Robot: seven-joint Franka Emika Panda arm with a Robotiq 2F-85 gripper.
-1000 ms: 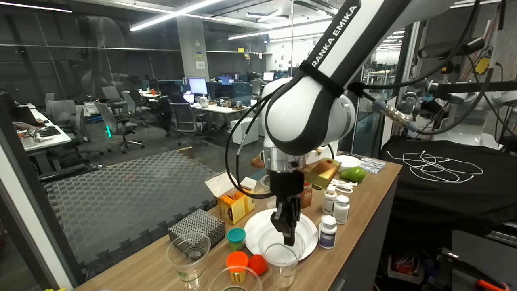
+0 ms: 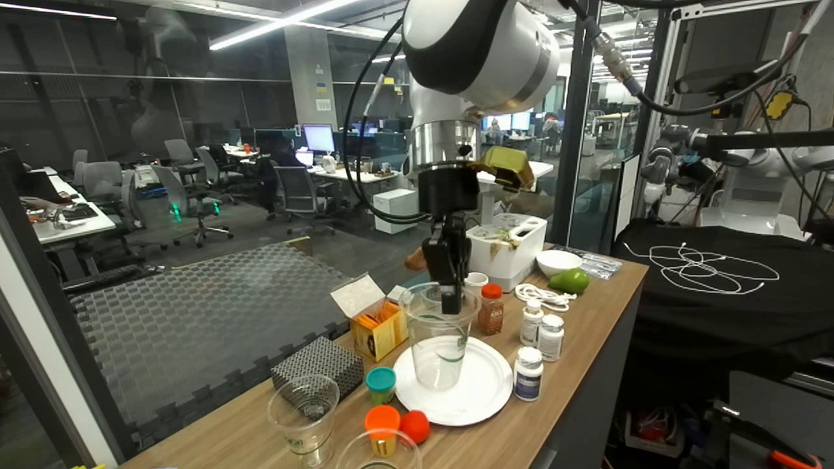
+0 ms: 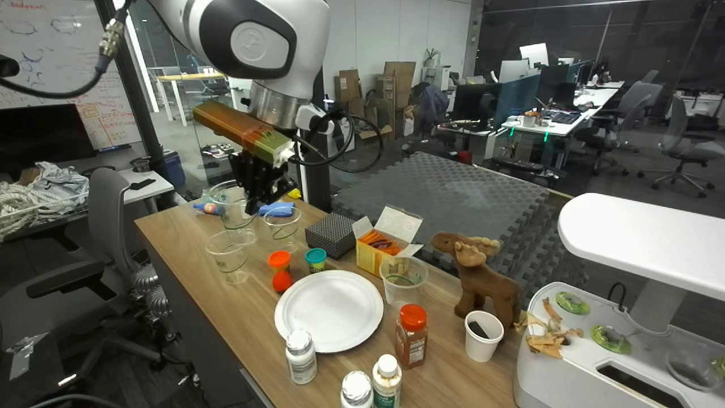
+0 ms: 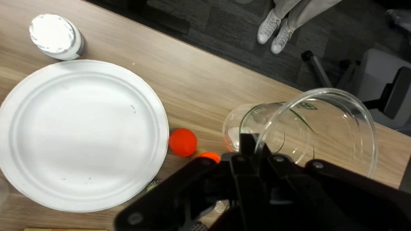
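A clear plastic cup (image 2: 438,352) hangs upright above the table, with my gripper (image 2: 451,305) shut on its rim. Seen from exterior view 2, this cup (image 3: 227,197) is raised over the table's far left part, above another clear cup (image 3: 229,259). In the wrist view the rim of the held cup (image 4: 371,134) spreads to the right of my gripper, and its clear wall overlaps what lies beneath. Two more empty clear cups stand at the near left of the table.
A white plate (image 4: 81,131) lies empty beside a red ball (image 4: 183,142). Orange-lidded (image 2: 382,422) and teal-lidded (image 2: 380,380) tubs stand close by, with a black mesh box (image 2: 320,367) and an open yellow box (image 2: 379,336). White bottles (image 2: 528,375) line the plate's other side.
The arm has risen, carrying the clear cup up from the table beside the plate and red ball. My gripper was at that cup's rim before, too.
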